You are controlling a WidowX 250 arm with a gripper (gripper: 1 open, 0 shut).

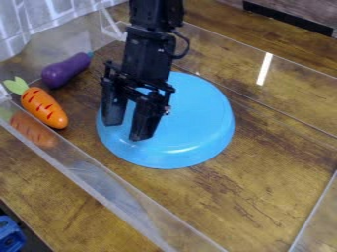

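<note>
My black arm comes down from the top centre, with its gripper (136, 116) low over the left part of a large blue disc (191, 128) lying on the wooden table. The two dark fingers point down at the disc's surface, one near its left edge and one nearer the middle; they look apart, and I see nothing held between them. Whether they touch the disc is unclear.
An orange toy carrot (43, 106) and a purple toy eggplant (66, 69) lie at the left. A blue object (7, 236) sits at the lower left corner. Clear panel edges border the table. The right side of the table (277, 148) is clear.
</note>
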